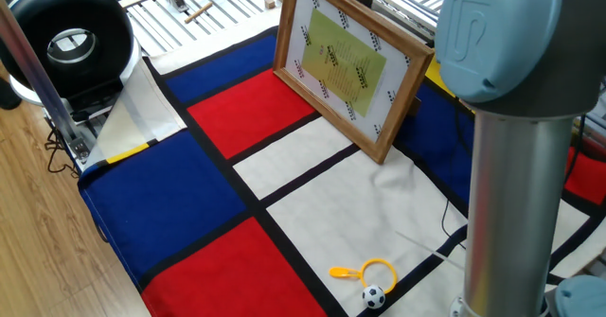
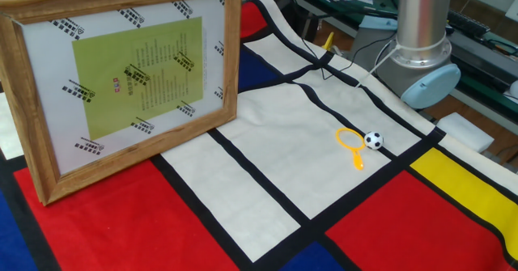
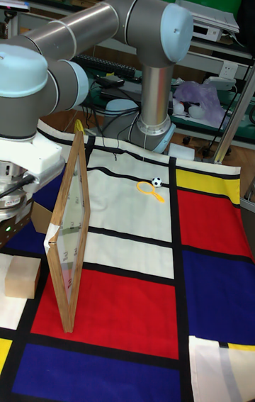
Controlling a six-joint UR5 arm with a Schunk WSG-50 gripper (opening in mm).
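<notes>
A wooden picture frame with a yellow-green printed sheet stands upright on the patterned cloth. Side-on in exterior view 3, the same frame has my arm's wrist behind it, at the left edge. The body of my gripper is partly cut off there; its fingertips cannot be made out. A yellow ring with a handle lies flat on a white patch. Right beside the ring is a small black-and-white football. A pale wooden block rests behind the picture frame, on the left.
The arm's base column rises at the cloth's far edge in exterior view 2, with cables near it. A round black object stands off the cloth's corner. The red and blue areas at right are clear.
</notes>
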